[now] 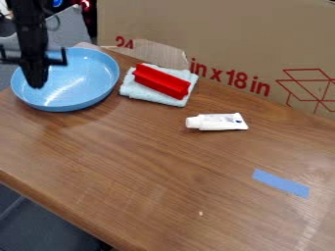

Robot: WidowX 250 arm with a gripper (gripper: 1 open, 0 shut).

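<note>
My black gripper (34, 65) hangs blurred over the left part of a light blue round plate (81, 90) at the upper left of the camera view, higher than the plate's surface. Its fingers are too blurred to show whether anything is between them. A red block (161, 81) lies on a folded pale cloth (141, 92) right of the plate. A white tube (215, 122) lies on the wooden table to the right of these.
A large cardboard box (236, 29) stands along the back. A blue tape strip (280, 182) is on the table (170, 186) at the right. The middle and front of the table are clear.
</note>
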